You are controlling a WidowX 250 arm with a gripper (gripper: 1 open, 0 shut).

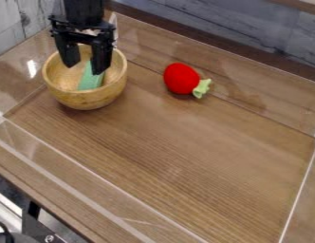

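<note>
My black gripper (84, 46) is at the upper left, over a wooden bowl (84, 93), its fingers open above the bowl's interior. A green object (90, 81) lies inside the bowl, just below the gripper.
A red object with a pale green top (182, 79), like a vegetable toy, lies to the right of the bowl. Walls border the wooden table (186, 171) at the back and left. The front and right of the table are clear.
</note>
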